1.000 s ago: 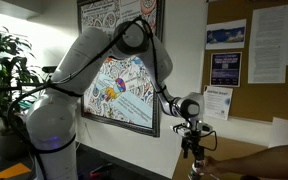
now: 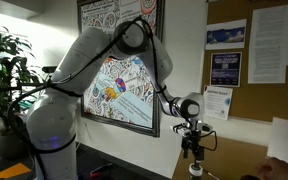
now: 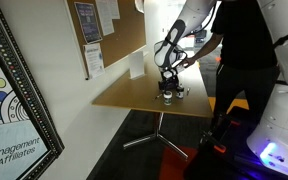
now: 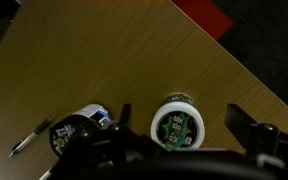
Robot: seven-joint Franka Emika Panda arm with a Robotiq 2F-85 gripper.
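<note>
In the wrist view my gripper is open, its dark fingers spread to either side of a small jar (image 4: pixel 177 128) with a white rim and a green label on top. Nothing is gripped. A second round container (image 4: pixel 76 128), dark with a pale edge, lies left of the fingers. Exterior view 1 has the gripper (image 2: pixel 193 150) pointing down above the white jar (image 2: pixel 195 171). From the other side, the gripper (image 3: pixel 169 79) hangs over the table near the white-topped jar (image 3: pixel 167 98). The exact height gap is hard to tell.
A pen (image 4: pixel 32 137) lies on the wooden table (image 3: pixel 127 98) at the wrist view's left. A person's hand (image 2: pixel 278 171) is at the right edge of exterior view 1. A white panel (image 3: pixel 136 65) stands at the table's back by the wall. The table's left part is clear.
The person's arm, earlier reaching across to the jar beneath my gripper, has drawn back to the right. The jar stands there without the hand on it. My arm looks unmoved.
</note>
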